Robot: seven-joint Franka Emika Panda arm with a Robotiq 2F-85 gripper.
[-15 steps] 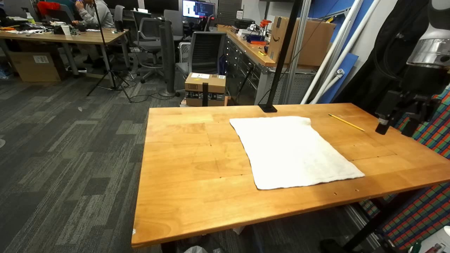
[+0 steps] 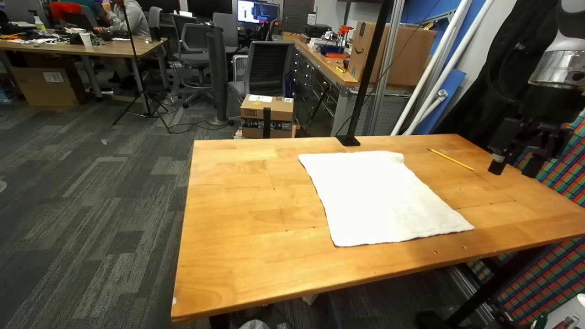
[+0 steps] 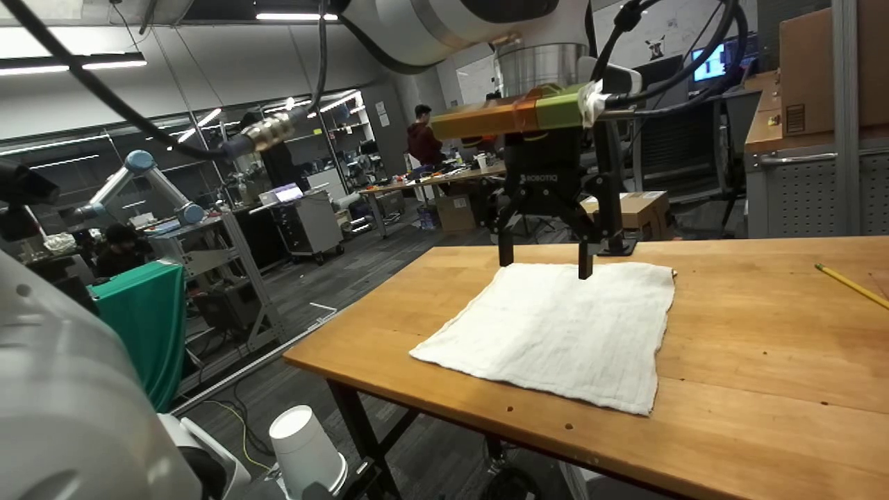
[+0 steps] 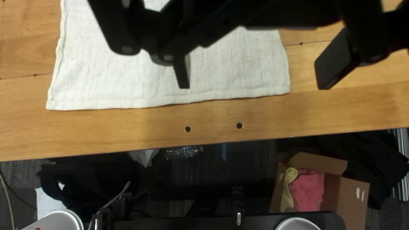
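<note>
A white cloth (image 2: pixel 384 200) lies spread flat on the wooden table, one corner reaching toward the front edge. Exterior view 2 shows the same cloth (image 3: pixel 558 333) from the robot's side, slightly wrinkled. A yellow pencil (image 2: pixel 450 159) rests on bare wood to the right of the cloth. My gripper (image 3: pixel 545 265) hangs above the table, open, its fingers wide apart and empty. In the wrist view the gripper has one fingertip over the cloth (image 4: pixel 245 69) and the other over bare wood beyond its side.
The wooden table (image 2: pixel 236 219) is bare to the left of the cloth. A black post (image 2: pixel 348 140) stands at its back edge. Below the front edge, an open cardboard box (image 4: pixel 354 195) holding pink and yellow cloth sits on the floor.
</note>
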